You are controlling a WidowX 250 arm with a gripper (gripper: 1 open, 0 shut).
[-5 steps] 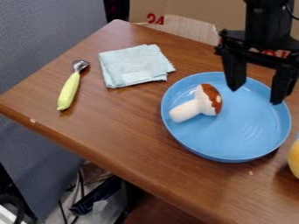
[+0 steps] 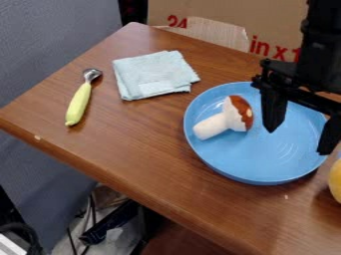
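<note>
A black gripper (image 2: 296, 124) hangs over the right part of a blue plate (image 2: 240, 167), its two fingers apart and pointing down with nothing seen between them. On the plate's left half lies a white toy mushroom with a red-brown spotted cap (image 2: 224, 119), apart from the fingers and to their left.
A pale folded cloth (image 2: 156, 73) lies behind, left of the plate. A scoop with a yellow-green handle (image 2: 80, 100) lies near the table's left edge. A yellow round object (image 2: 334, 181) is cut off at the right. The table's front left is clear; cardboard stands at the back.
The gripper has moved down and slightly toward the front right, lower over the plate. The mushroom, cloth and scoop have not moved.
</note>
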